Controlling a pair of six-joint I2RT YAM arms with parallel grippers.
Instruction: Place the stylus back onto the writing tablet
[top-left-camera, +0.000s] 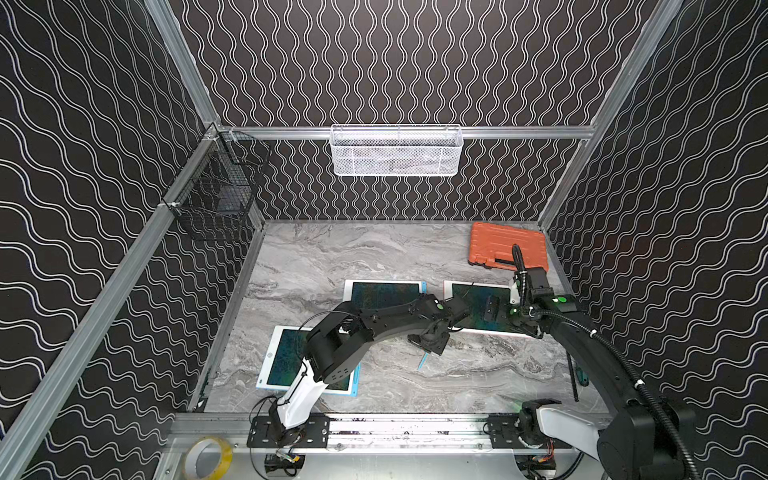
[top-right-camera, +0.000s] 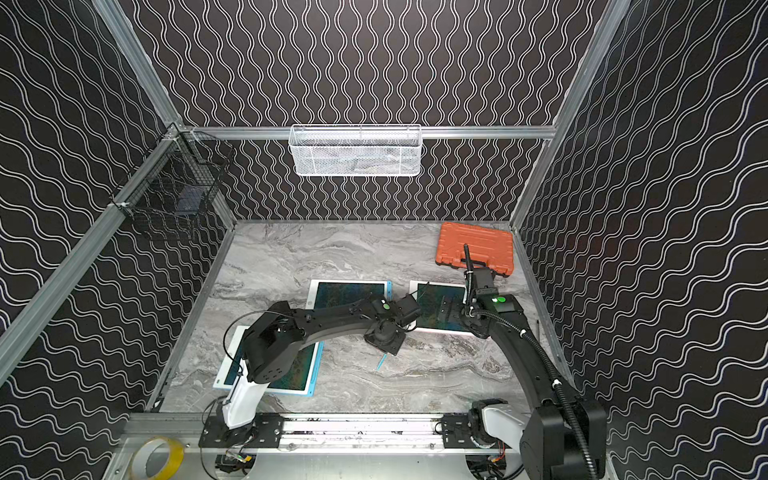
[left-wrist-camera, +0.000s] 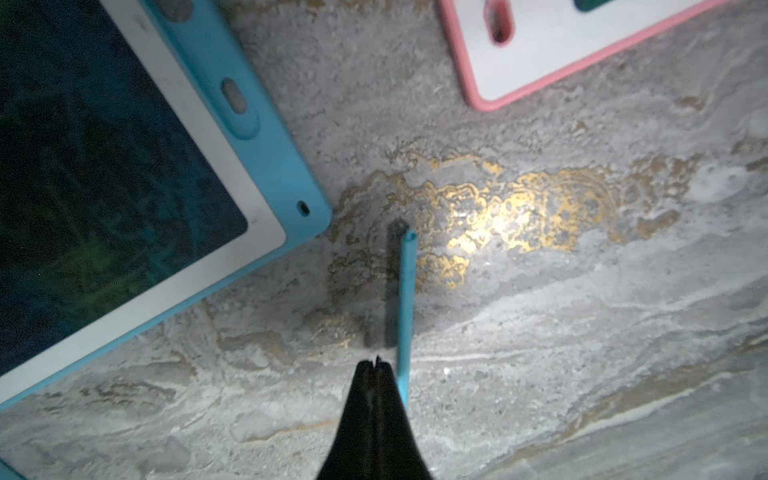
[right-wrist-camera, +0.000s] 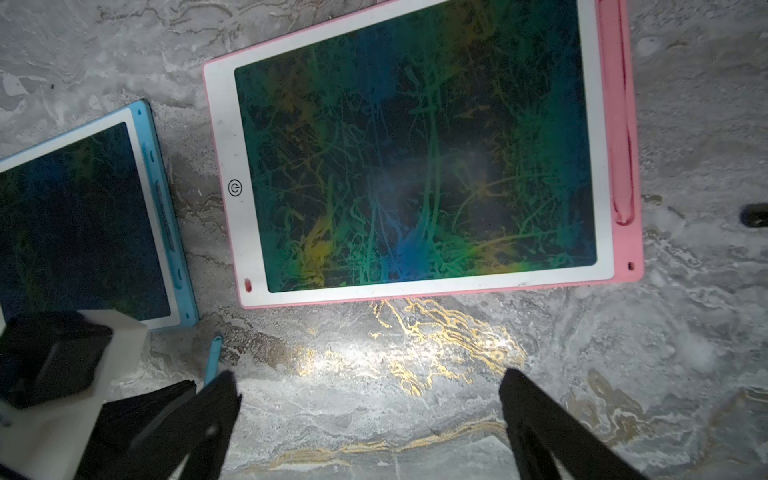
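Note:
A thin blue stylus (left-wrist-camera: 406, 296) lies on the marble tabletop, just right of my left fingertips in the left wrist view; its lower end is partly hidden behind them. My left gripper is shut, with nothing showing between its fingers. A blue-edged writing tablet (left-wrist-camera: 120, 160) lies to the upper left of the stylus, the slots along its blue edge bare. My right gripper stands open and empty beside a pink-edged tablet (right-wrist-camera: 416, 160), which has a stylus-like strip (right-wrist-camera: 617, 120) along its right edge.
A third tablet (top-left-camera: 288, 360) lies at the front left, partly under the left arm. An orange case (top-left-camera: 508, 244) sits at the back right, and dark tools (top-left-camera: 572, 376) lie beside the right arm. Bare tabletop stretches in front of the pink-edged tablet.

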